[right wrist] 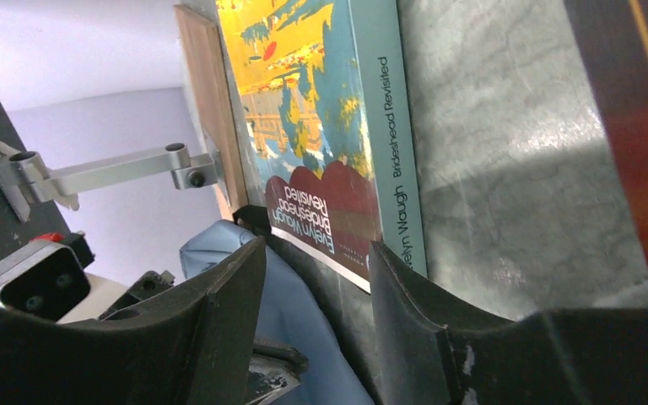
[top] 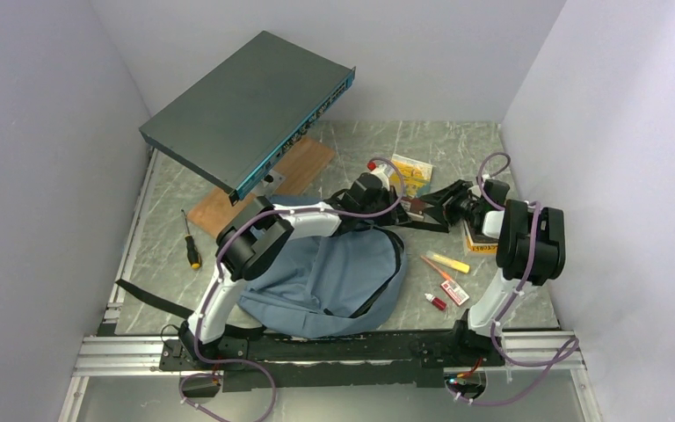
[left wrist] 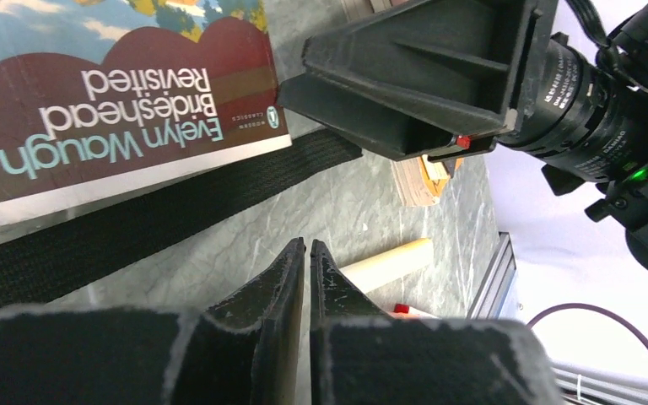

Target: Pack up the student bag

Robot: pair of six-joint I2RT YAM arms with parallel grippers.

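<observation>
The blue bag (top: 325,290) lies open at front centre. The Brideshead Revisited book (top: 407,171) lies behind it, over a black strap (left wrist: 160,211), between my grippers. My left gripper is over the strap end of the book, its fingertips nearly together; what is between them is not clear. My right gripper stands part open at the book's lower corner and spine, with the fingertips either side of that corner in its view.
More books (top: 482,246) lie at the right. A yellow marker (top: 448,262), an eraser pack (top: 454,292) and a red bottle (top: 435,301) lie at front right. A screwdriver (top: 192,251) is at left, a wooden board (top: 215,211) behind the bag.
</observation>
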